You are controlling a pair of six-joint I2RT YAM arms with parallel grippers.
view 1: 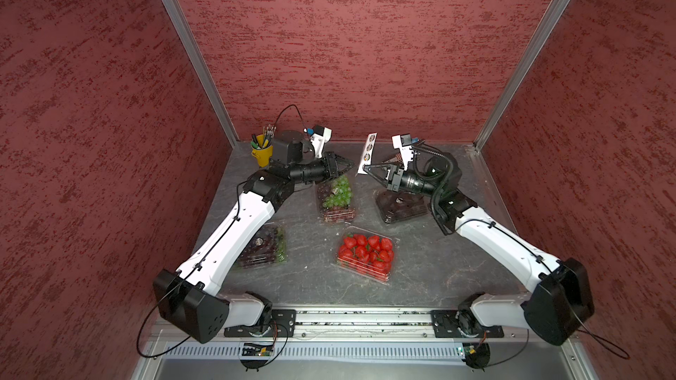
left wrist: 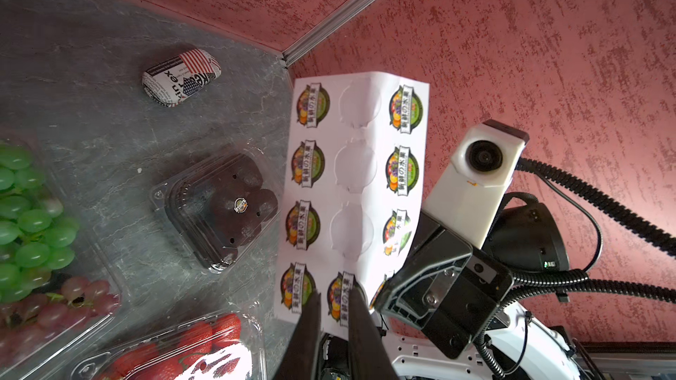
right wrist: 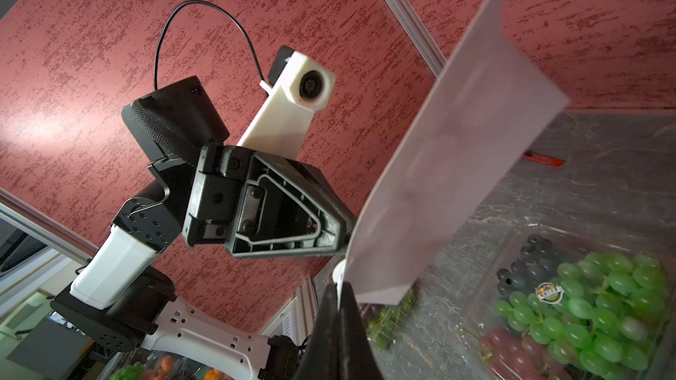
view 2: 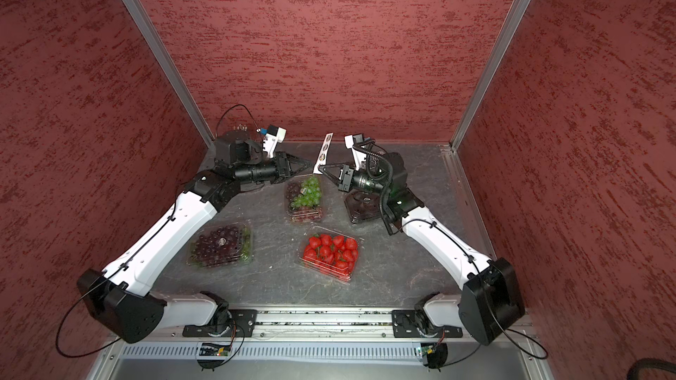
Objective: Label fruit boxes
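My right gripper is shut on a lower edge of the white label sheet, which stands up bent. Several round fruit labels show on its face; its middle column has blank circles. A small white rounded piece shows beside the sheet's lower edge; what it is cannot be told. My left gripper is part open just left of the sheet, a narrow gap between its fingers. Small round labels sit on the mixed grape box, dark fruit box and dark grape box. The red fruit box lies nearest the front.
A yellow cup of pens stands at the back left. A printed can-like object lies at the back right, and a red item on the table. The front right of the table is clear.
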